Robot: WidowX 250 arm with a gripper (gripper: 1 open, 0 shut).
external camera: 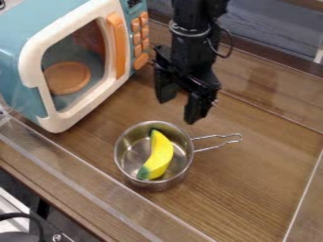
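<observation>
A steel saucepan [135,169] with a wire handle pointing right sits on the wooden surface, and a yellow banana with a green tip [159,151] lies inside it. My black gripper [179,104] hangs above and behind the pan, its fingers apart and nothing seen between them.
A toy microwave [38,99] in blue and white stands at the left with an orange disc [67,77] inside. The wooden surface [259,175] right of the pan is clear. A dark cable lies at the lower left edge.
</observation>
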